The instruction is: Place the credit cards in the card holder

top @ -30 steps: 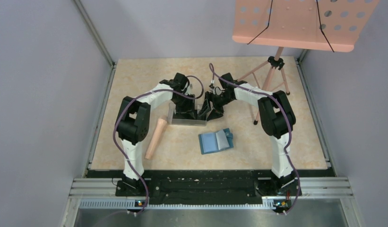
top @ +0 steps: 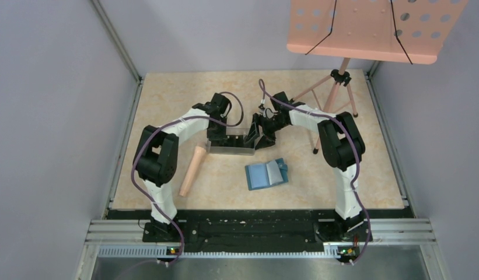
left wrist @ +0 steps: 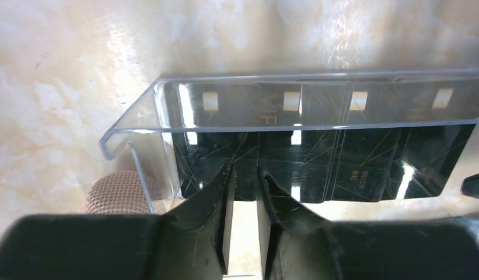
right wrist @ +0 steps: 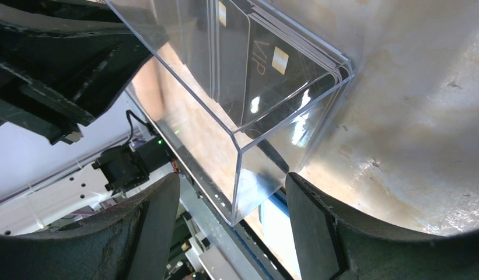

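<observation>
Dark cards point(left wrist: 365, 166) lie in an overlapping row inside a clear plastic box point(top: 232, 151), with pale square chips showing through its wall. Above the box's left part is my left gripper point(top: 216, 140); its fingers point(left wrist: 226, 186) stand slightly apart, and no card shows between them. At the box's right end is my right gripper point(top: 257, 140), fingers wide apart, with the box's clear corner point(right wrist: 240, 186) between its fingers in the right wrist view. A blue, opened card holder point(top: 258, 175) lies on the table in front of the box.
A peach microphone-like rod point(top: 192, 172) with a mesh head point(left wrist: 125, 192) lies close to the box's left end. A peach easel point(top: 377, 29) stands at the back right. Bare table surrounds the blue holder, and the front right is clear.
The left gripper has shifted leftward along the box, uncovering more of the cards in the middle. The right arm, box and blue holder look unmoved.
</observation>
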